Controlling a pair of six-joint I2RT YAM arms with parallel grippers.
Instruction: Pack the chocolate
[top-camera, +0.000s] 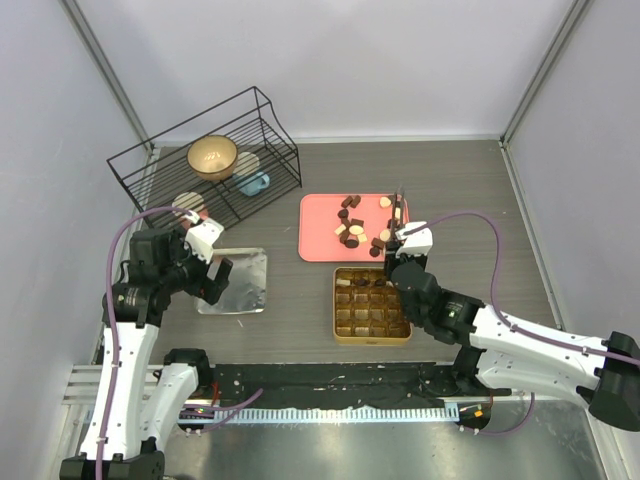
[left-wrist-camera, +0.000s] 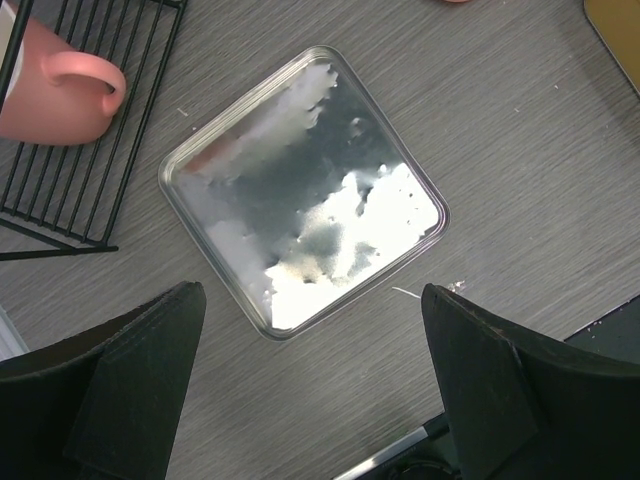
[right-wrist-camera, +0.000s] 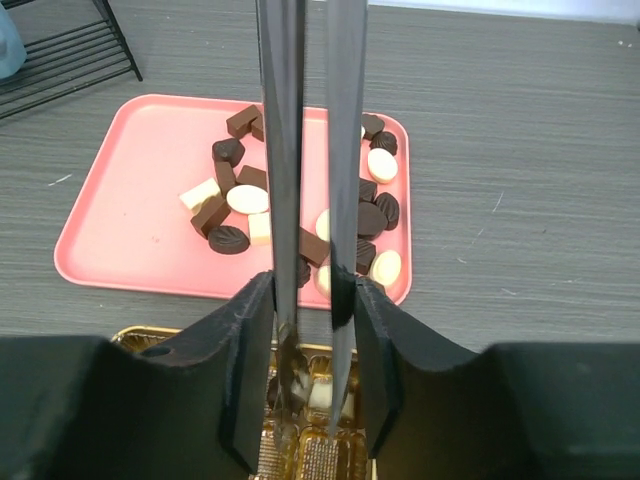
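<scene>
Several dark, brown and cream chocolates (right-wrist-camera: 228, 240) lie on a pink tray (right-wrist-camera: 140, 200). A gold box (top-camera: 372, 338) divided into compartments stands in front of it; a few chocolates sit in its back row, including a cream piece (right-wrist-camera: 321, 394). Long metal tongs (right-wrist-camera: 343, 150) stand between the fingers of my right gripper, which is closed about their two arms. The tongs' lower tips are apart over the box's back row; no chocolate clearly shows between them. My left gripper (top-camera: 222, 282) is open and empty above a silver tray (left-wrist-camera: 330, 180).
At the back left stands a black wire rack (top-camera: 150, 180) with a bowl (top-camera: 212, 158), a blue cup (top-camera: 254, 184) and a pink mug (left-wrist-camera: 70, 95). The grey table right of the pink tray is clear.
</scene>
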